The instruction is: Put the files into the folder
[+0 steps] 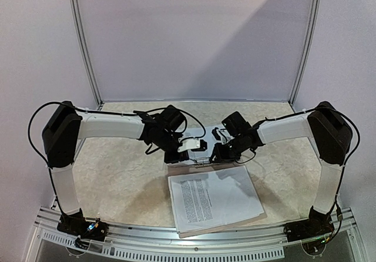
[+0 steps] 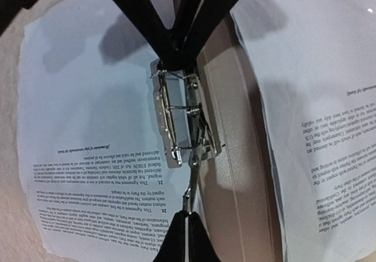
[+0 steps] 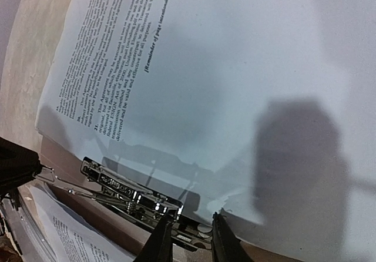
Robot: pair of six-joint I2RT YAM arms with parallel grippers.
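Observation:
An open tan folder (image 2: 226, 133) lies mid-table with its metal clip (image 2: 194, 112) along the fold. Printed sheets (image 1: 214, 198) rest on the half nearer me; another sheet (image 3: 223, 86) lies on the far half, its edge beside the clip. My left gripper is shut on the thin end of the clip's wire lever, which slants away from the clip's body. At the clip's other end, my right gripper is part open, fingers (image 3: 157, 238) apart and close over the metal. Whether they touch it I cannot tell.
Both arms meet closely over the fold, hiding much of the clip in the top view. Bare table (image 1: 117, 180) lies to the left and right of the folder. The folder's near edge is close to the metal rail (image 1: 194, 249) in front.

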